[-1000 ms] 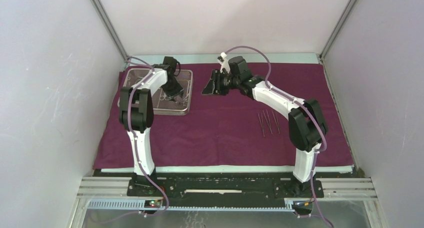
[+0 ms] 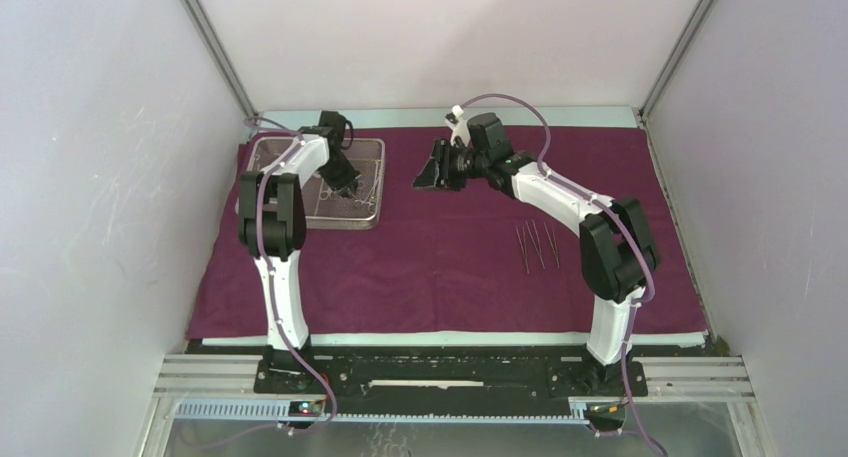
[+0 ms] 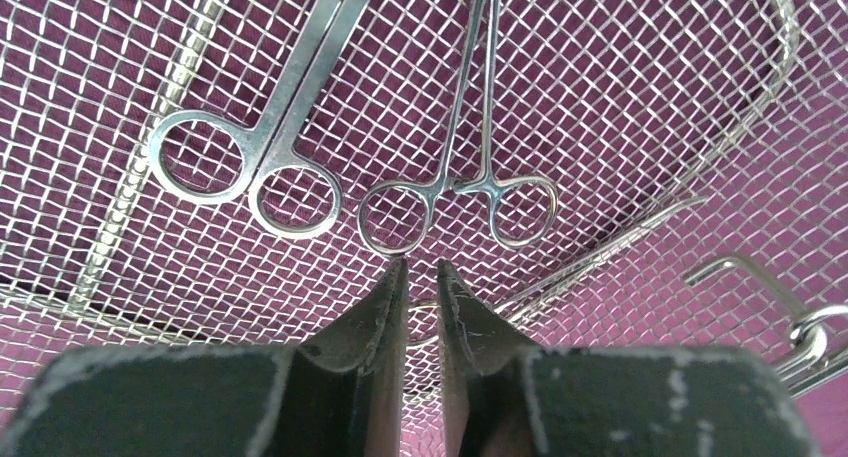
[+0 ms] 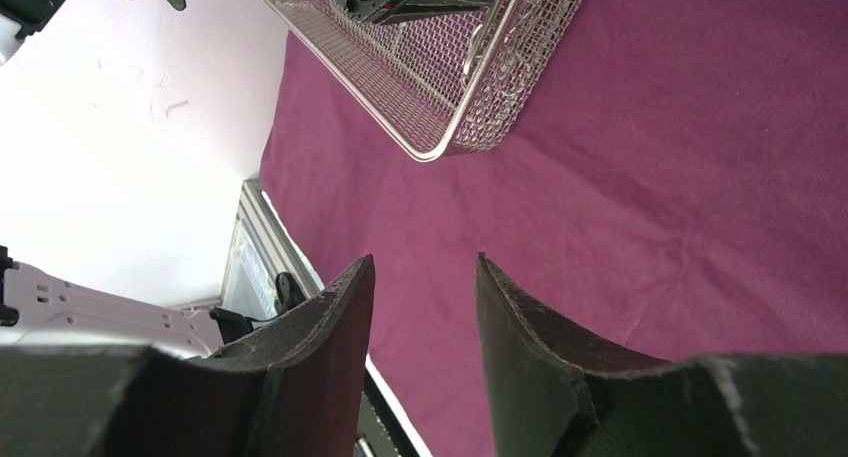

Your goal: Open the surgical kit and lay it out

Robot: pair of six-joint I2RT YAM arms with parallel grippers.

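The wire-mesh basket (image 2: pixel 343 224) stands at the left of the cloth with metal instruments inside. In the left wrist view, scissors (image 3: pixel 320 72) and a slim ring-handled clamp (image 3: pixel 455 117) lie side by side on its mesh floor. A long curved metal piece (image 3: pixel 640 227) slants along the basket side. My left gripper hangs over the basket, slightly open; a metal ring shows behind its fingers, with nothing seen held. My right gripper is open and empty over the cloth, right of the basket. Three thin V-shaped instruments (image 2: pixel 541 252) lie on the cloth at the right.
Maroon cloth (image 2: pixel 420 277) covers the table, bare through the middle and front. The basket's wire handle hook (image 3: pixel 765 277) sticks out near its edge. Walls stand on both sides and behind. The right forearm (image 2: pixel 550 192) reaches over the right half.
My left gripper has shifted slightly left and back within the basket. The right gripper has drifted a little to the right. The laid-out instruments and the basket have not moved.
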